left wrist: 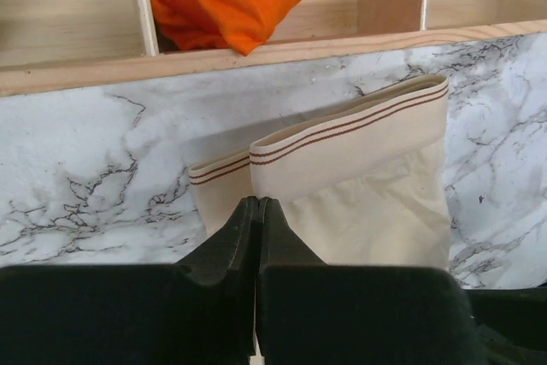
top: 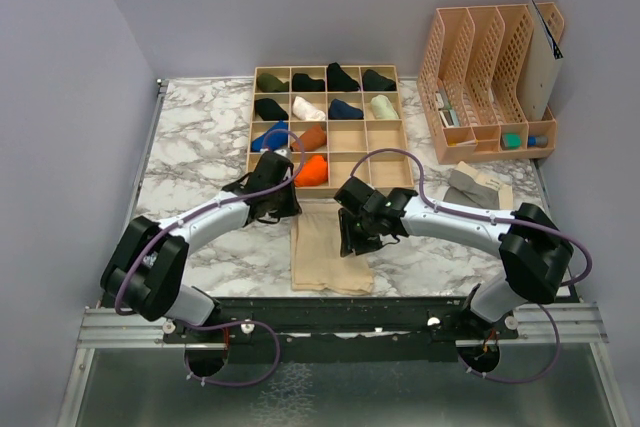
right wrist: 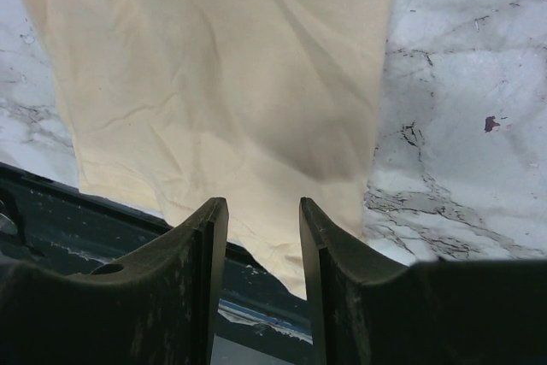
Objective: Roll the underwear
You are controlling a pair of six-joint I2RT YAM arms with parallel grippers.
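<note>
Beige underwear [top: 322,250] lies flat on the marble table, narrowed on its left side, with its lower edge at the table's front. In the left wrist view its waistband [left wrist: 359,130], marked by two brown lines, points at the box, the left part folded in and lying a little lower. My left gripper is shut over the left side of the cloth; whether any fabric is between its tips cannot be seen. Low over the underwear's lower right part, my right gripper is open, with a gap between its fingers and cloth visible beneath.
Close behind the waistband stands a wooden compartment box [top: 330,190] of rolled garments, an orange one [top: 312,171] nearest. Folded grey and beige cloths [top: 478,187] and a tall pinkish rack [top: 490,77] are at the right. Table on the left is clear.
</note>
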